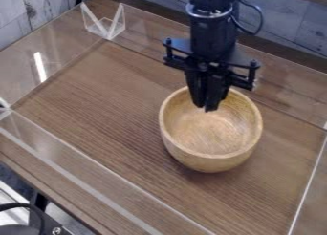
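A cream round bowl (211, 138) sits on the wooden table (90, 115) at the centre right. My black gripper (205, 96) points down from above, its tip over the bowl's back part; whether it is open or shut, and whether anything is between its fingers, is hard to tell.
The table is clear to the left and in front of the bowl. A clear plastic V-shaped object (102, 22) stands at the back left. A wooden wall runs along the back, and a dark round object with a cable sits at the bottom left corner.
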